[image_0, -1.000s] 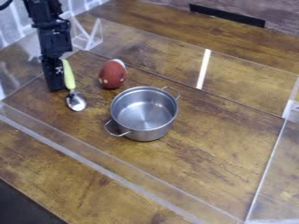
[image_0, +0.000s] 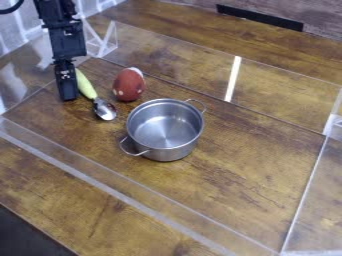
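Observation:
The black gripper (image_0: 67, 86) is low at the upper left, its fingers near the table just left of a spoon. The spoon has a pale yellow-green handle (image_0: 84, 84) and a metal bowl (image_0: 104, 109) lying on the wood. The gripper appears shut, with nothing visible between its fingers. A red egg-shaped object (image_0: 128, 85) with a white part behind it sits right of the spoon. A steel pot (image_0: 166, 138) with two side handles stands in the middle, apart from the spoon.
A clear plastic border (image_0: 174, 225) surrounds the wooden work area (image_0: 254, 160), whose right half is empty. A white strip (image_0: 234, 78) lies at the back.
The spoon's bowl has shifted right and up toward the pot and red object, and the handle is more slanted. The gripper has moved slightly right.

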